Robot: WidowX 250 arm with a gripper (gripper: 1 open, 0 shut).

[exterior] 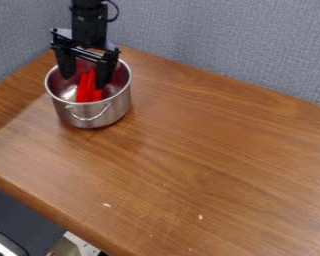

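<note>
A steel pot (101, 113) with a wire handle stands on the wooden table at the upper left. A red object (88, 86) lies inside it. The black gripper (87, 70) hangs over the pot with its fingers reaching down into it, one each side near the top of the red object. Whether the fingers touch the object or are closed on it cannot be told.
The wooden table (216, 160) is bare to the right of and in front of the pot. A grey padded wall (243, 50) runs behind it. The table's edge drops away at the lower left.
</note>
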